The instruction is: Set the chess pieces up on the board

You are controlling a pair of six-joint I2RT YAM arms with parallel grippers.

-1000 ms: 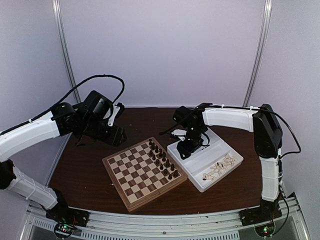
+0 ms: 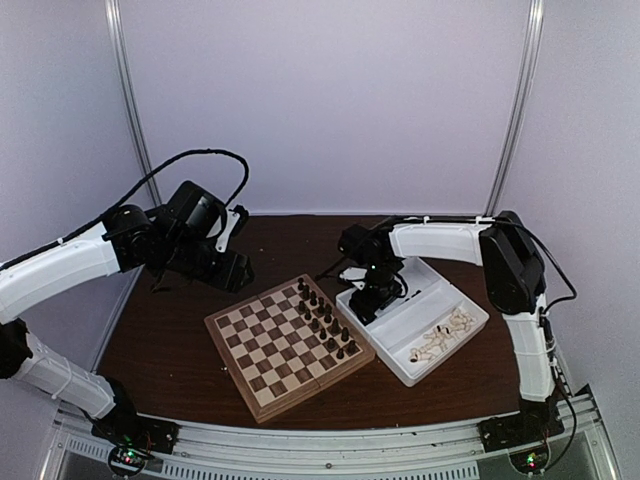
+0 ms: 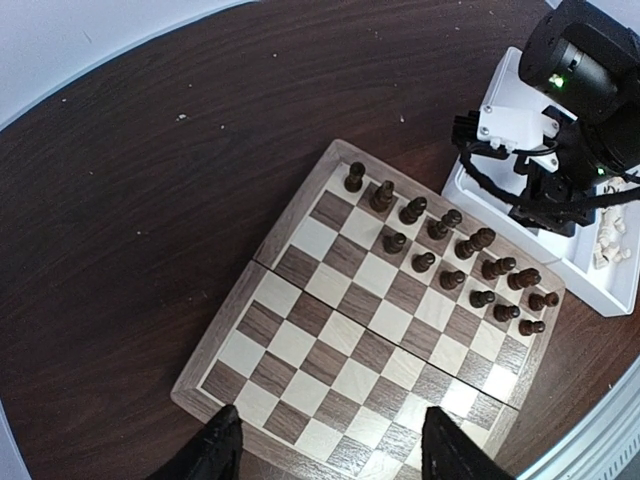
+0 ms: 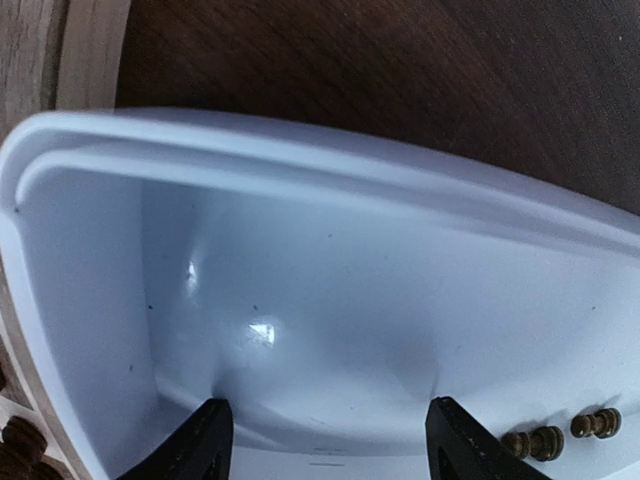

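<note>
The wooden chessboard [image 2: 260, 350] carries rows of dark pieces [image 3: 453, 279] along its side nearest the white tray [image 2: 420, 370]. My left gripper hangs high over the board, fingers apart, nothing between them. My right gripper is low inside the tray's compartment by the board, open and empty. Two dark pieces [image 4: 540, 443] lie on their sides there, right of its fingers. Pale pieces [image 2: 440, 335] lie heaped in the tray's other compartment.
The dark table [image 3: 130, 250] is bare left of and behind the board. Side walls and a back wall enclose the workspace.
My right arm has shifted slightly left in the top view, its gripper staying over the tray. The left arm and board pieces look unchanged.
</note>
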